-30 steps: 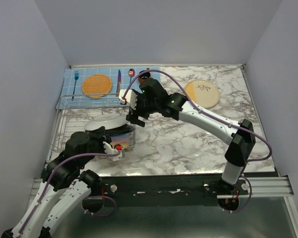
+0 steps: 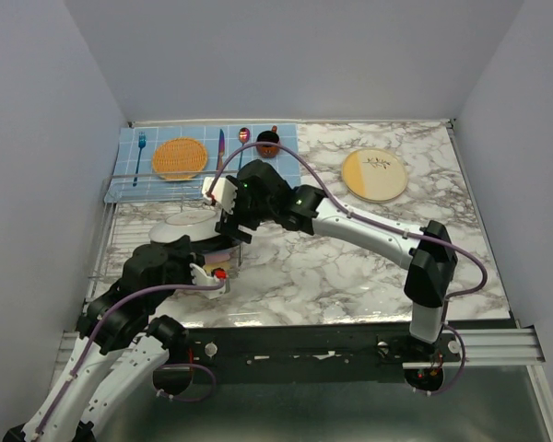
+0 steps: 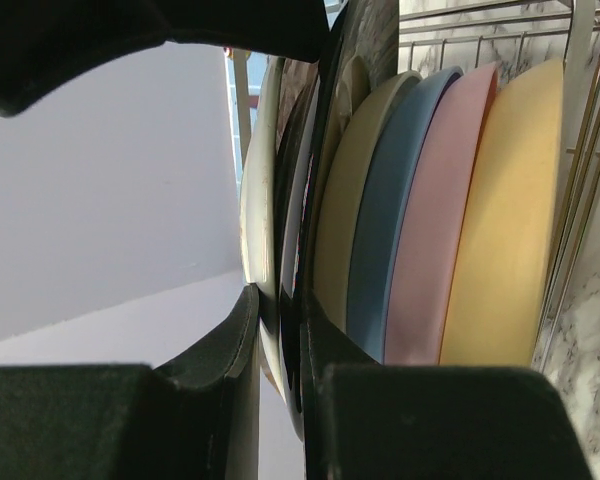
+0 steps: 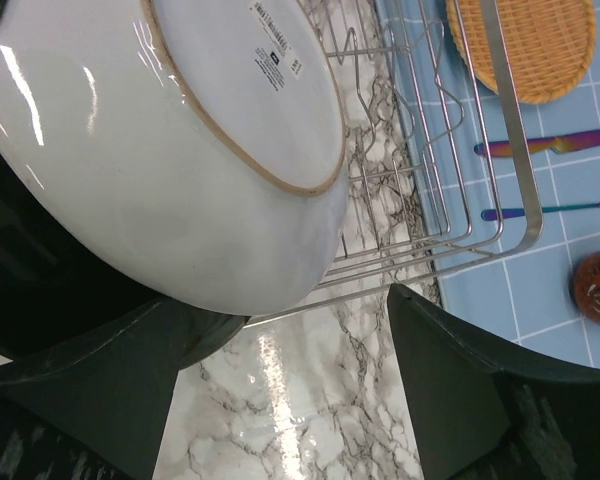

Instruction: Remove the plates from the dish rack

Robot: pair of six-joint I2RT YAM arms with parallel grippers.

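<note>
In the dish rack (image 2: 106, 244) a white plate (image 2: 180, 226) leans behind a black plate (image 2: 219, 244). My left gripper is shut on the white plate's rim, with a dark plate edge beside it between the fingers. In front stand olive, blue (image 3: 400, 180), pink (image 3: 445, 200) and yellow (image 3: 510, 200) dishes, on edge. My right gripper is open by the plates' right side; the white plate's labelled underside (image 4: 250, 80) fills its upper left view, and the black plate (image 4: 60, 270) lies by its left finger. Whether it touches them, I cannot tell.
A cream-and-yellow plate (image 2: 375, 175) lies flat at the back right. On the blue mat (image 2: 124, 152) are a woven round trivet (image 2: 179, 158), cutlery and a brown cup (image 2: 268, 144). The marble counter (image 2: 350, 276) is bare at the middle and front right.
My right gripper has moved left, closer to the white and black plates, and stays open. The left arm and its grip look unchanged.
</note>
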